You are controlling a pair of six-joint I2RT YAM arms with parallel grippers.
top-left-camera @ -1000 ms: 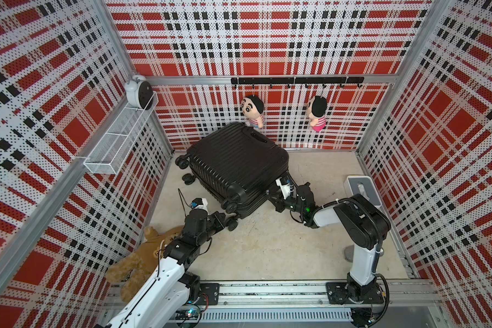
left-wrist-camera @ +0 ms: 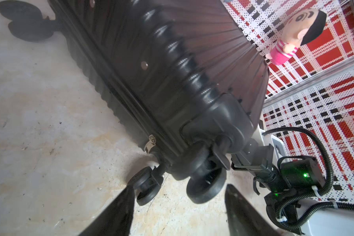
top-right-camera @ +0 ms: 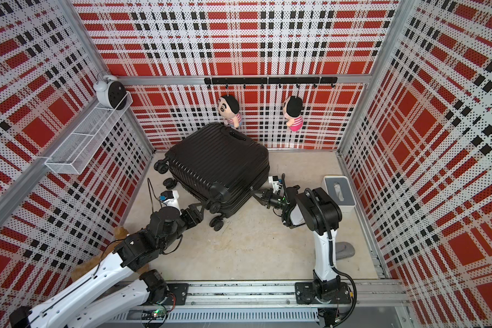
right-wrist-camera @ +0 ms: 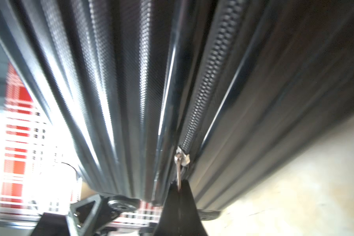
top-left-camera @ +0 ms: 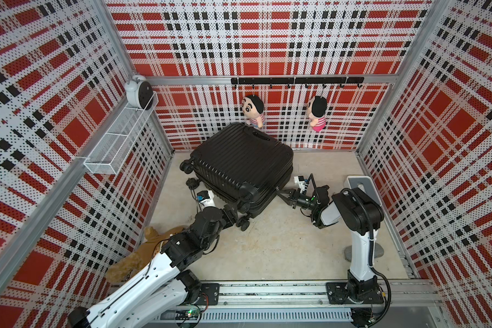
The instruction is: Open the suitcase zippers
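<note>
A black ribbed suitcase (top-left-camera: pixel 240 153) lies flat on the table with its wheels toward my left arm. Its zipper track (right-wrist-camera: pixel 210 74) runs along the side seam in the right wrist view, down to a metal zipper pull (right-wrist-camera: pixel 178 167). My right gripper is shut, with the pull's end between its fingertips. In the left wrist view my left gripper is open, its fingers (left-wrist-camera: pixel 120 210) apart in front of the wheels (left-wrist-camera: pixel 204 173) at the near corner. A small metal piece (left-wrist-camera: pixel 150 143) shows on the seam beside that corner.
A brown plush toy (top-left-camera: pixel 142 254) lies under my left arm. A light tray (top-left-camera: pixel 364 183) and a grey object (top-left-camera: pixel 360 252) sit at the right. Two dolls (top-left-camera: pixel 253 111) hang at the back wall. The table's front middle is clear.
The suitcase has slid slightly right. My right gripper has moved a little right and back along its side, the arm's elbow shifting. My left gripper has advanced right toward the corner wheels.
</note>
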